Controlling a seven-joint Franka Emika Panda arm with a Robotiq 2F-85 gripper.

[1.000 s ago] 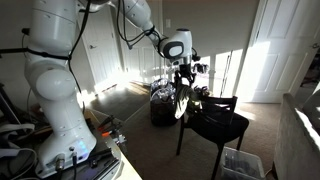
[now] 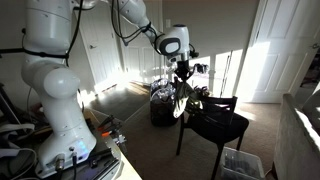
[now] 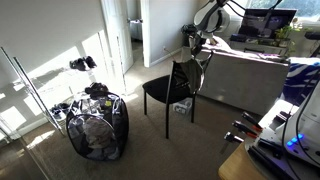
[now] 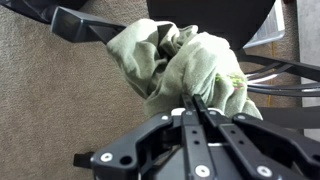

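Note:
A pale green cloth (image 4: 185, 65) is bunched up in front of my gripper, whose fingers are shut on a fold of it. In exterior view 1 the cloth (image 2: 183, 98) hangs down below the gripper (image 2: 183, 74), close to the back of a black chair (image 2: 215, 122). The wrist view shows the cloth against dark chair parts; whether it rests on the chair back is hard to tell. Exterior view 2 has the cloth (image 3: 205, 58) at the top of the chair back (image 3: 185, 78).
A black mesh hamper (image 3: 97, 128) with clothes inside stands on the carpet. Several shoes (image 3: 78, 84) lie by the wall. A clear plastic bin (image 2: 241, 164) sits near the chair, and open carpet (image 3: 150, 135) lies between hamper and chair.
My arm has shifted very slightly left in exterior view 1. The cloth stays in the gripper, and the chair has not moved.

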